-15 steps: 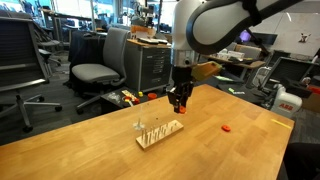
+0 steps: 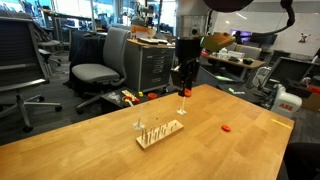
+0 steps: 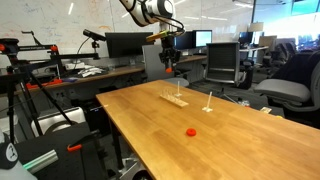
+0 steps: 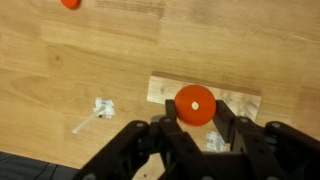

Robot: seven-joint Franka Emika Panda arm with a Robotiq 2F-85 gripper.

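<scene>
My gripper (image 2: 185,89) is shut on an orange-red round piece (image 4: 195,104), held in the air above the table. In the wrist view the piece sits between the dark fingertips and covers part of the wooden peg rack (image 4: 240,100) below. That rack (image 2: 160,135) carries a row of upright pegs. A second red round piece (image 2: 226,127) lies on the table to the right. Thin white sticks on small white bases stand near the rack, one stand (image 2: 139,125) to its left and another stand (image 2: 181,110) behind it.
The wooden table (image 2: 80,150) has wide clear areas left and right of the rack. Several small colourful items (image 2: 130,97) lie near its far edge. Office chairs (image 2: 103,70) stand beyond.
The gripper has risen and shifted slightly right, carrying the orange-red piece up with it. The rack, the stands and the other red piece have stayed put.
</scene>
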